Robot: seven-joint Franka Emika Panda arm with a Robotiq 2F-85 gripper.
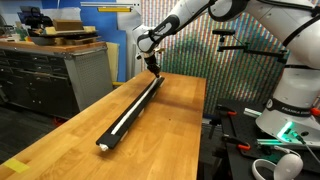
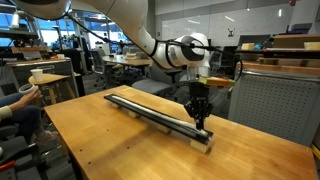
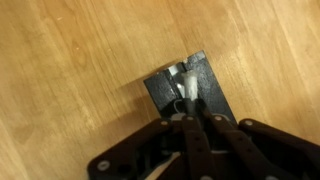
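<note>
A long black rail [image 1: 130,112] with a pale stripe along its top runs lengthwise over the wooden table, resting on small wooden blocks [image 2: 199,145]. My gripper [image 2: 203,125] points down at one end of this rail, the far end in exterior view 1. In the wrist view, the rail's dark end [image 3: 208,77] lies under the gripper. A small pale piece [image 3: 190,82] shows at the fingertips, and the fingers look closed on it. What it is, and whether it belongs to the rail, I cannot tell. The gripper's mount hides much of the rail there.
Bare table [image 2: 110,140] lies on both sides of the rail. A grey cabinet [image 2: 277,95] stands behind the table. A black stand with white robot parts [image 1: 288,125] is at the right in exterior view 1.
</note>
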